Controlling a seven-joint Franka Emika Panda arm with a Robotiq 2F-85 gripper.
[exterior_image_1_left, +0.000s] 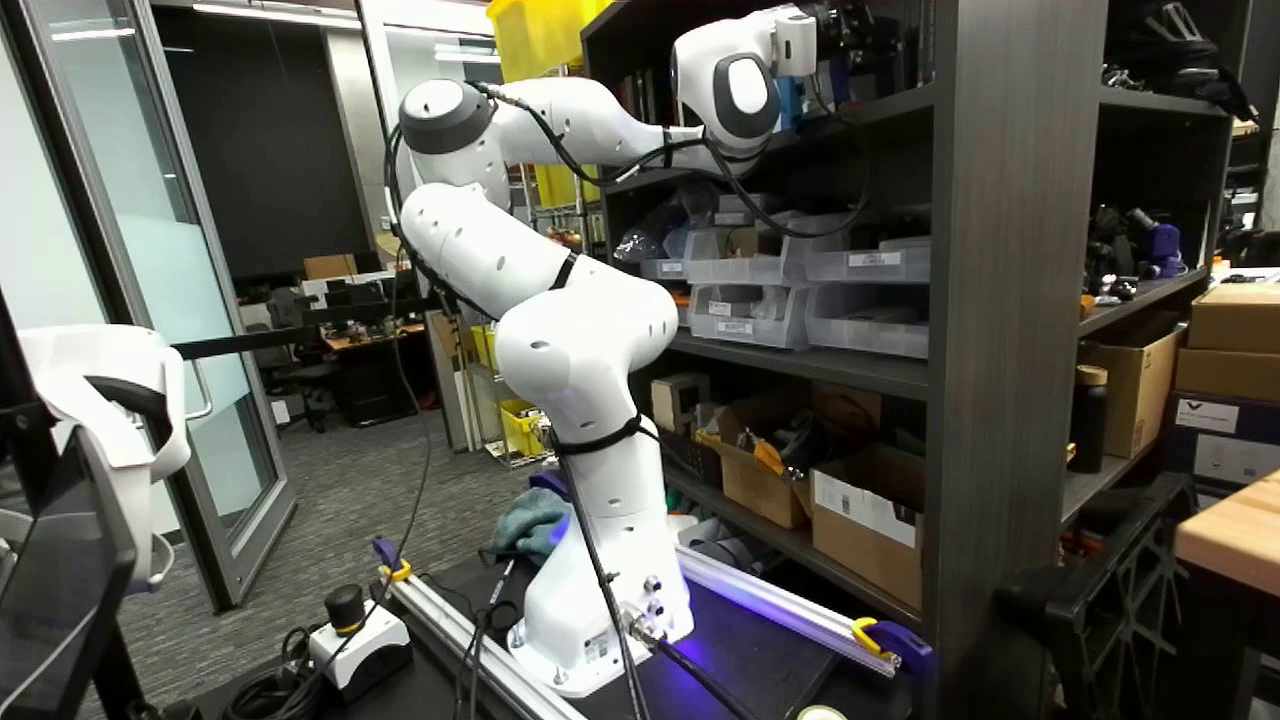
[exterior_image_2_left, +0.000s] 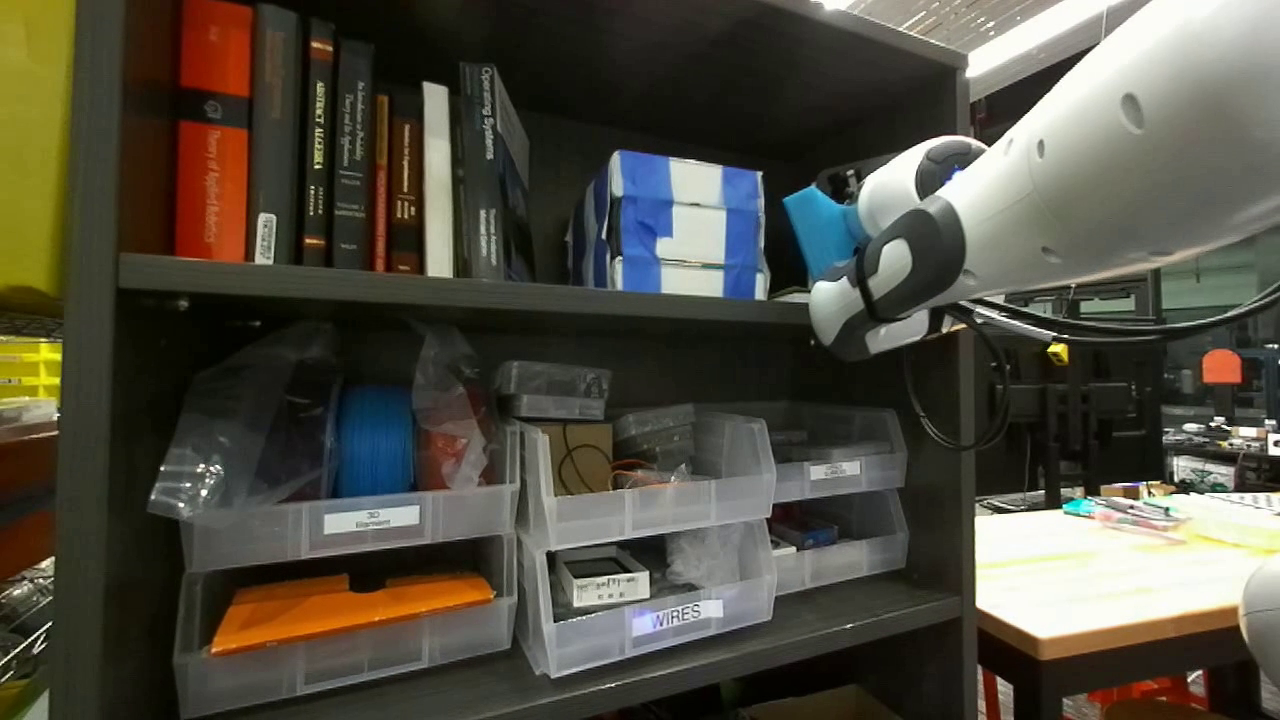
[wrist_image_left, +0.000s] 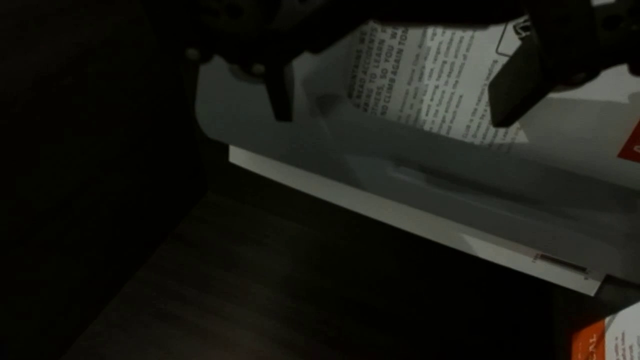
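In the wrist view my gripper stands open, its two dark fingers set wide apart. Below and between them is a pale book (wrist_image_left: 570, 138) with a block of printed text, its white page edge slanting down to the right. Whether either finger touches it I cannot tell, as the view is dim. In exterior view 1 the gripper (exterior_image_1_left: 852, 34) is a dark shape inside the upper shelf. Exterior view 2 has the white wrist (exterior_image_2_left: 918, 198) at the shelf's right end, the fingers hidden.
A blue-and-white box (exterior_image_2_left: 686, 228) stands left of the wrist on the upper shelf, beyond it a row of books (exterior_image_2_left: 348, 156). Clear bins (exterior_image_2_left: 648, 504) fill the shelf below. The shelf's side panel (exterior_image_1_left: 1020, 360) is close by. An orange-edged item (wrist_image_left: 588, 342) lies at the wrist view's lower right.
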